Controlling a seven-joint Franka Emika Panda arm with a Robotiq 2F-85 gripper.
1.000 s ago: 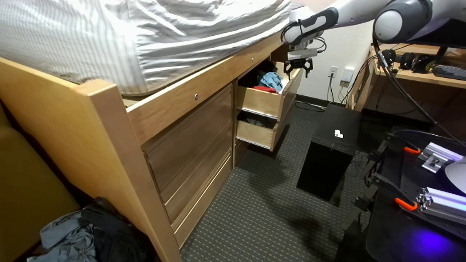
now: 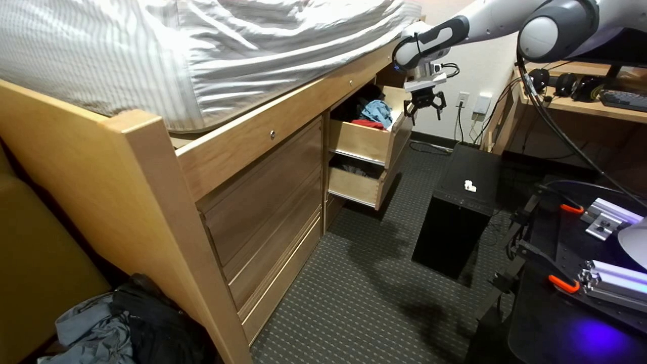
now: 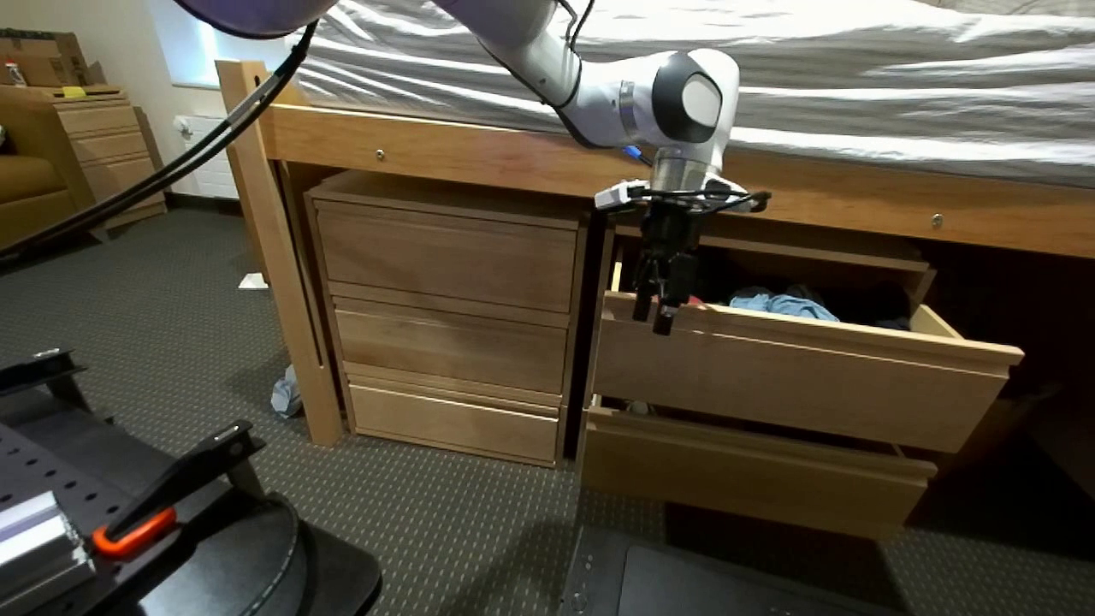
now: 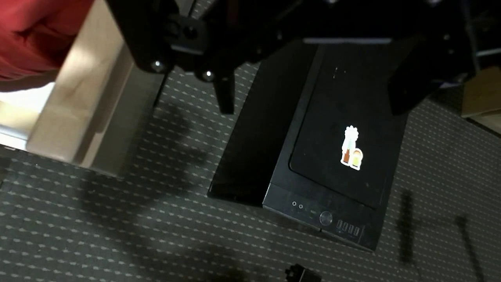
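My gripper (image 2: 427, 116) is open beside the front panel of the pulled-out upper drawer (image 3: 790, 364), with nothing between its fingers. From the wrist view, the two dark fingers stand wide apart, and the drawer's front edge (image 4: 77, 89) lies to their left. Light blue cloth (image 2: 377, 112) and red cloth (image 4: 35, 37) are inside that drawer. Below it, the lower drawer (image 3: 749, 472) is also pulled out, by less, with dark contents partly hidden. Whether a finger touches the upper drawer cannot be told.
A black computer tower (image 2: 464, 176) stands on the carpet in front of the drawers, a white sticker (image 4: 351, 148) on its top. The bed rail (image 2: 291, 112) runs above the dresser. Carpet (image 2: 358, 261) is clear between tower and closed drawers (image 3: 452, 318).
In exterior view 1 my gripper has moved right and slightly down, from above the upper drawer's front edge to its outer side, and has tilted. Both drawers look unmoved.
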